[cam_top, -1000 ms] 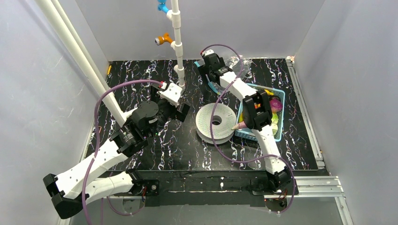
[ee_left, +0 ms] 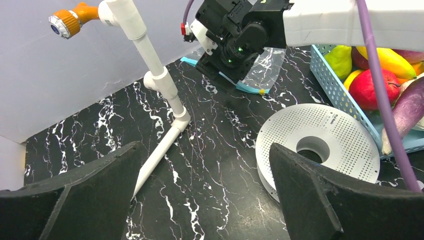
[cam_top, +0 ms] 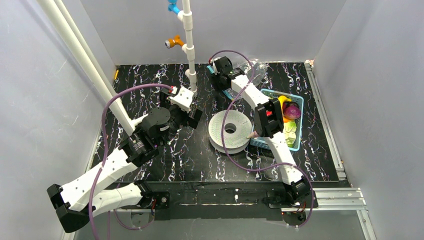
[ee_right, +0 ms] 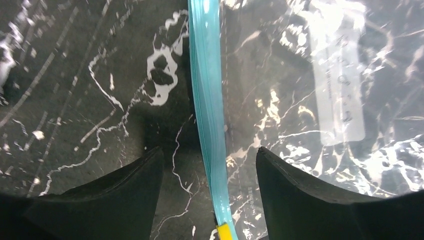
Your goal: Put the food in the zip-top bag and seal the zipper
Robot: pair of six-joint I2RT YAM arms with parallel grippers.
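The clear zip top bag (cam_top: 257, 70) lies flat at the back of the table, with its blue zipper strip (ee_right: 210, 105) on the left side. A yellow slider (ee_right: 226, 232) sits at the strip's near end. Over the strip, my right gripper stands open, a finger to either side and nothing gripped. In the left wrist view the bag (ee_left: 267, 67) is partly hidden by the right arm. My left gripper is open and empty over the left-middle of the table. Food, including a red fruit (ee_left: 369, 90) and an eggplant (ee_left: 409, 107), fills the blue basket (ee_left: 325, 72).
A white perforated round stand (cam_top: 220, 122) occupies the middle of the table. White pipes with an orange tap (cam_top: 175, 41) rise at the back left. The right arm reaches over the basket (cam_top: 297, 145). Open table lies at the front.
My right arm has shifted slightly left, bringing its gripper closer over the blue zipper strip and uncovering more of the basket's right side. The left arm and the bag appear still.
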